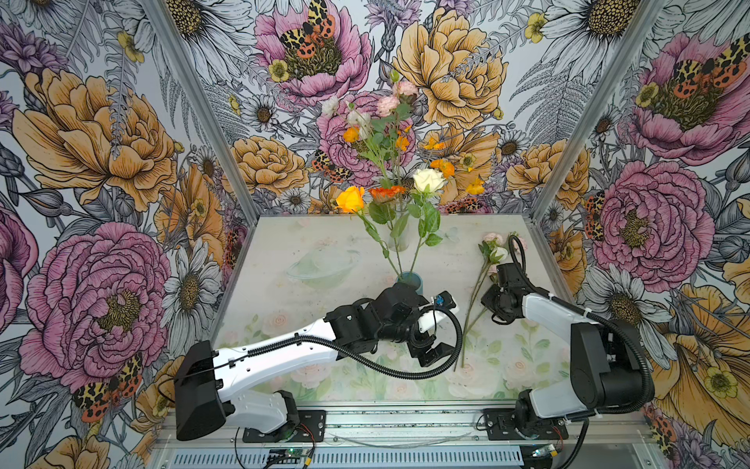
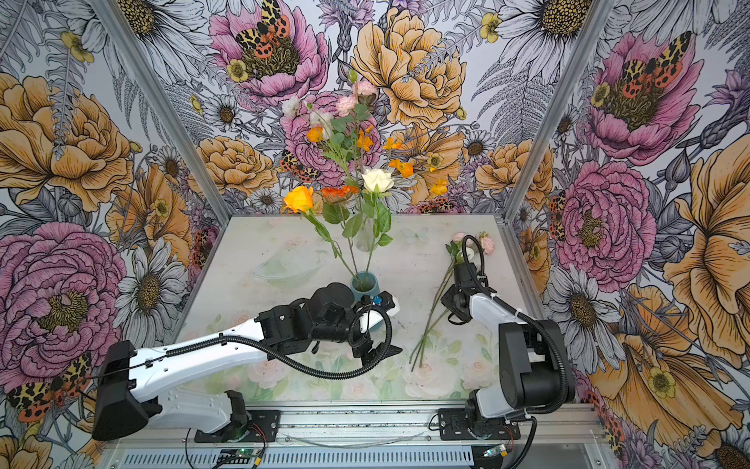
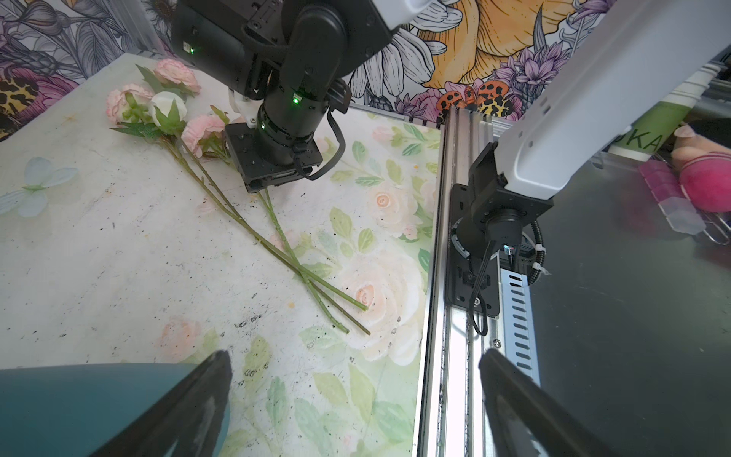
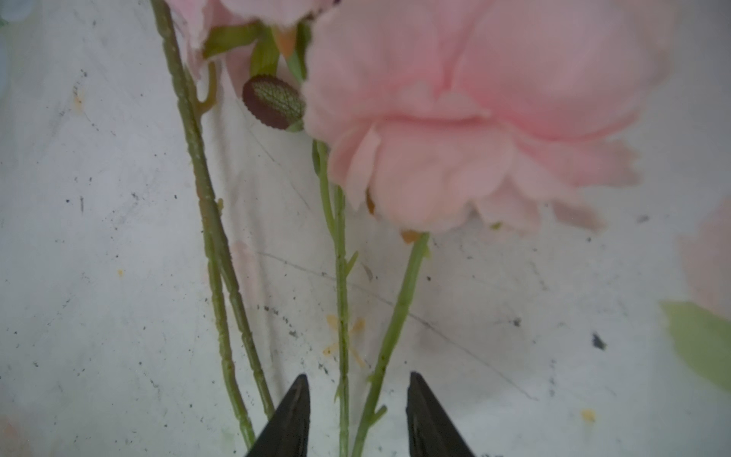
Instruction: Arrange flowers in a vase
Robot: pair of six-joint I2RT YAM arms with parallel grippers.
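A teal vase (image 2: 364, 284) stands mid-table holding a yellow rose (image 1: 350, 199), a white rose (image 1: 429, 181) and orange blooms. Pink and white flowers (image 3: 176, 72) lie on the right side of the table, their green stems (image 3: 251, 229) crossing toward the front. My right gripper is open above them; in its wrist view two stems show between the fingertips, not gripped, below a large pink bloom (image 4: 457, 114). The left gripper stands open and empty in front of the vase, whose teal side (image 3: 99, 403) fills its view's lower left corner.
Behind the vase stands a clear vase (image 1: 400, 234) with tall mixed flowers. A pale translucent dish (image 1: 323, 267) lies at the left back. The table's left half is otherwise clear. A metal rail (image 3: 434, 304) runs along the front edge.
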